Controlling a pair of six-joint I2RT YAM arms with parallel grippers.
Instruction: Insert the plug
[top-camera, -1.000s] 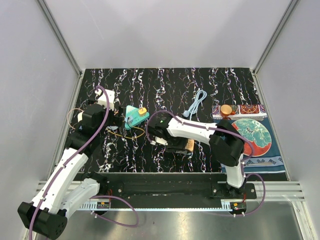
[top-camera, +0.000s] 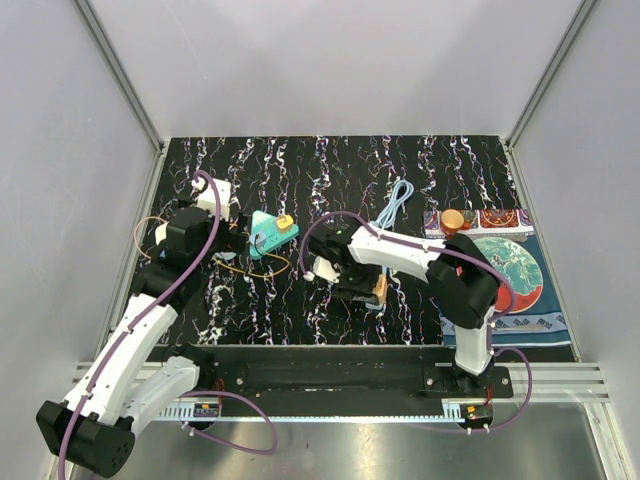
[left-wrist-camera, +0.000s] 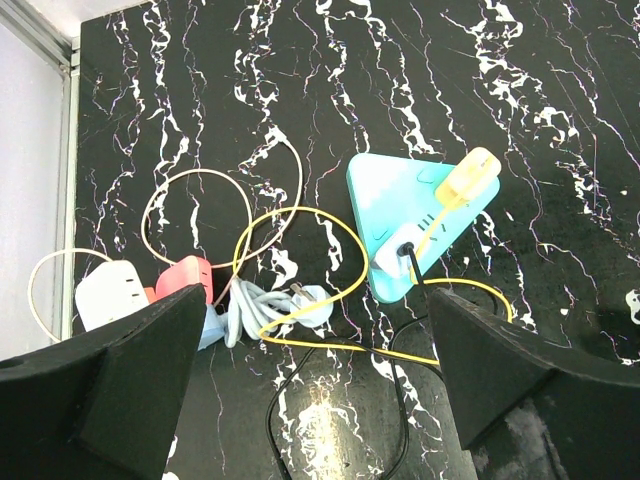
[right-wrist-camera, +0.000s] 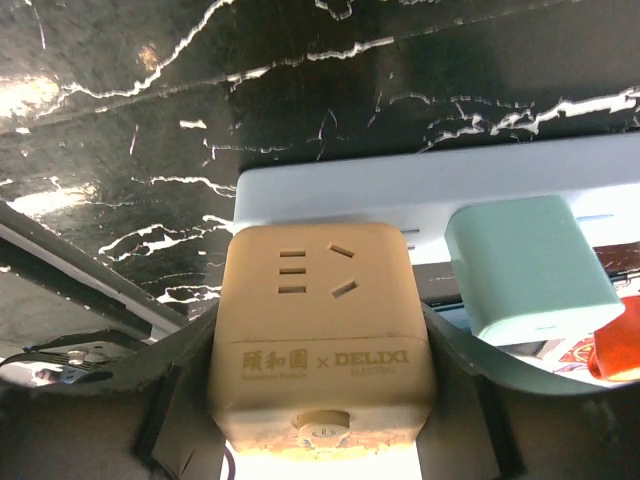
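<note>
My right gripper is shut on a beige-orange adapter plug (right-wrist-camera: 320, 300), one finger on each side. Its socket slots face the camera. The adapter covers part of the left end of a white power strip (right-wrist-camera: 340, 190); its prongs are hidden, so I cannot tell whether it is seated. A pale green plug block (right-wrist-camera: 535, 265) stands on the strip to the right. From above, the adapter (top-camera: 379, 287) shows beside the right gripper (top-camera: 350, 280). My left gripper stands open, holding nothing, above cables at the left.
A turquoise triangular socket block (left-wrist-camera: 380, 190) carries a yellow plug (left-wrist-camera: 470, 175) and a white plug (left-wrist-camera: 400, 250). Loose yellow cable (left-wrist-camera: 355, 240) lies around it. A pale blue cable (top-camera: 397, 200) lies behind the right arm. A round plate (top-camera: 505, 272) is at the right.
The right arm and gripper have shifted slightly right and toward the back, now covering the pale blue cable's near end. The adapter stays in its fingers. The left arm has not moved.
</note>
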